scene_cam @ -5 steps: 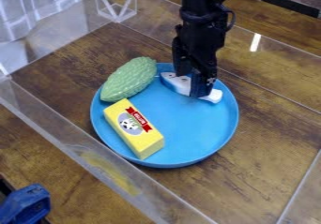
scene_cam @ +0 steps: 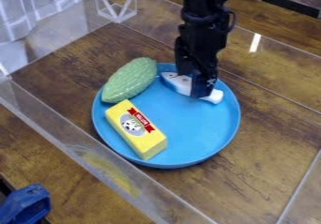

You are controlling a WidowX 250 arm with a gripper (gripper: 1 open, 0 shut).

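Observation:
A blue plate point(scene_cam: 189, 132) holds a green bumpy vegetable-like object point(scene_cam: 129, 78) at its back left, a yellow box point(scene_cam: 135, 129) with a red label at its front left, and a white elongated object point(scene_cam: 208, 96) at its back right. My dark gripper point(scene_cam: 197, 72) is above the white object and partly hides it; its fingers look apart, open, and I cannot tell whether they touch the object.
The plate sits on a wooden surface point(scene_cam: 257, 153). A clear panel edge crosses the lower left, and a blue item point(scene_cam: 22, 205) is in the bottom left corner. The right side is clear.

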